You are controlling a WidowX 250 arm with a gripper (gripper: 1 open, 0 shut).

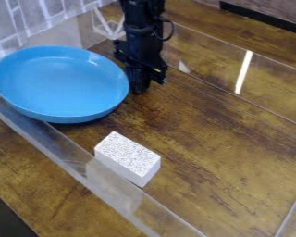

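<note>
My black gripper (140, 74) is low at the top centre, at the right rim of a large blue plate (58, 81), shut, with nothing clearly visible between its fingers, though its tips are hard to make out. A small bit of yellow (118, 46) shows behind the arm, mostly hidden. A white speckled block (127, 158) lies in front of the plate, apart from it.
The wooden table (225, 157) is clear to the right and in the middle. Clear panels edge the left and front-left, and a pale strip (243, 72) lies toward the back right.
</note>
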